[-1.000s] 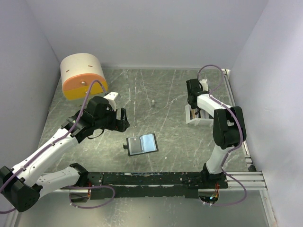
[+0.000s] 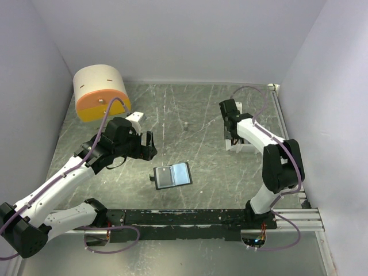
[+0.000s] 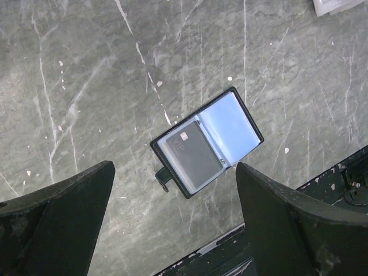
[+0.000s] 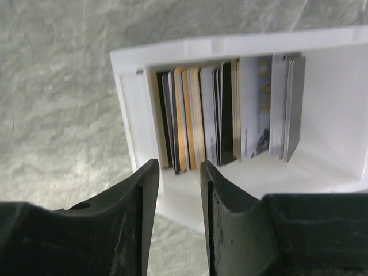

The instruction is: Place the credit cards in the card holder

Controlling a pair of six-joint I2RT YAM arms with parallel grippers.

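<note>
The card holder (image 2: pixel 164 175) lies open on the front middle of the table, also below my left gripper in the left wrist view (image 3: pixel 192 155); a dark card marked VIP shows in its left half. My left gripper is open and empty above it, at the left in the top view. In the right wrist view a white box holds a row of cards (image 4: pixel 253 109) standing on edge. My right gripper is over the box, its fingers part open with nothing visible between them, just in front of the cards.
An orange-and-cream rounded container (image 2: pixel 95 86) stands at the back left. The middle of the table (image 2: pixel 195 126) is mostly clear. Walls enclose the back and sides, and a black rail runs along the front edge.
My right gripper and arm have shifted a little to the left and toward the front over the box. The left arm and the card holder have not moved.
</note>
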